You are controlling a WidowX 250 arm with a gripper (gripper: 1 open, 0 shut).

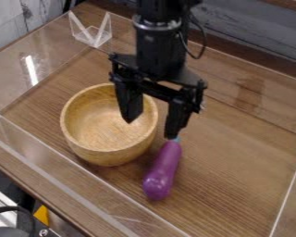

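My gripper (155, 113) is a large black body over the middle of the table, its two dark fingers pointing down and apart, open. It hangs above the right rim of a round tan bowl (92, 125), which looks empty where visible. A purple eggplant-like object (162, 174) lies below and right of the bowl, its stem end near the lower part of the right finger.
A clear, transparent object (92, 26) stands at the back left. The wooden table (243, 185) is bare on the right and at the far left. A dark cable or object lies at the bottom left edge.
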